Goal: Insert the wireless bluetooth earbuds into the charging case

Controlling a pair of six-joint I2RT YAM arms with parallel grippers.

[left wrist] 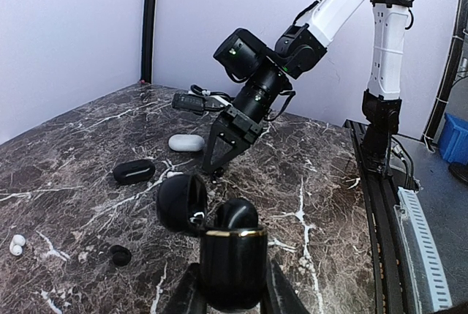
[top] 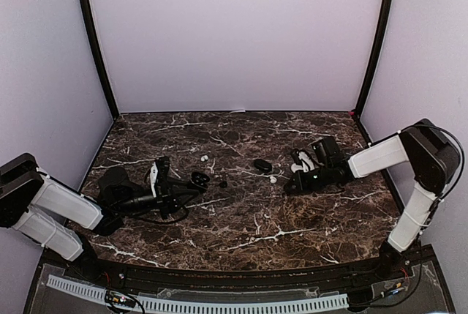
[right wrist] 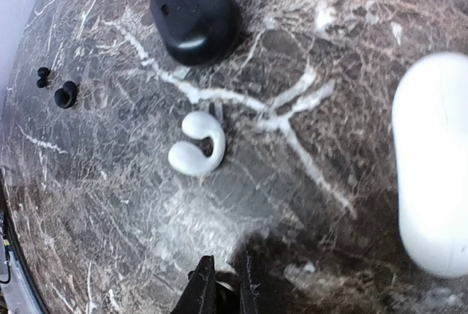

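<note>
My left gripper [top: 191, 186] is shut on an open black charging case [left wrist: 232, 270], lid tilted up, held above the table. My right gripper is low over the table at the right, a small dark object [right wrist: 223, 298] at its fingertips, partly hidden; how far the fingers are open is unclear. Near it lie a white C-shaped piece [right wrist: 210, 162], a closed black case [right wrist: 196, 17] and a white case [right wrist: 431, 164]. Small black earbuds [left wrist: 121, 255] lie farther left on the marble table.
A pair of small white earbuds [left wrist: 17, 245] lies at the back left. The front middle of the marble table [top: 256, 233] is clear. The table's front edge carries a rail [top: 241, 304].
</note>
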